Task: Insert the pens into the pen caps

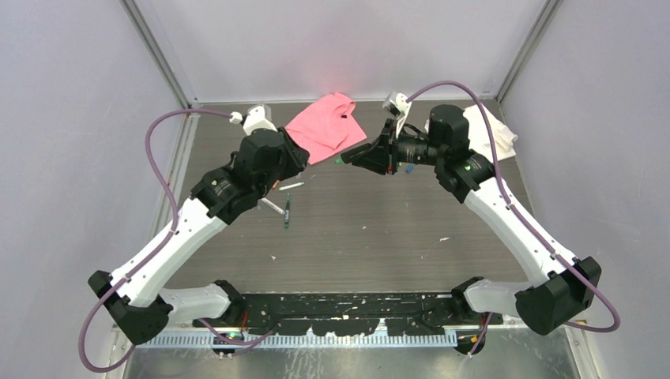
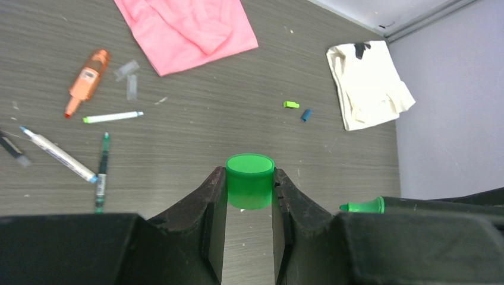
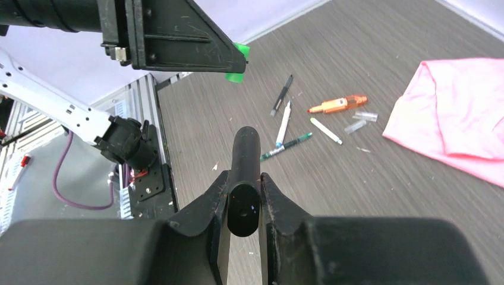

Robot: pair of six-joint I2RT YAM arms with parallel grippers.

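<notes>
My left gripper is shut on a green cap [image 2: 249,184], held upright in the air. My right gripper is shut on a black marker; its green tip [image 2: 367,205] points toward the left gripper in the left wrist view, apart from the cap. On the table lie an orange marker [image 2: 87,79], a white blue-tipped pen [image 2: 59,154], a thin white pen [image 2: 113,117], a green pen [image 2: 102,172], a black pen [image 3: 282,94], clear caps [image 3: 365,116], a light-green cap [image 2: 291,104] and a blue cap [image 2: 306,115].
A pink cloth [image 1: 324,129] lies at the back middle and a white cloth [image 2: 362,89] at the back right. The front middle of the table [image 1: 371,237] is clear apart from small scraps. Walls border both sides.
</notes>
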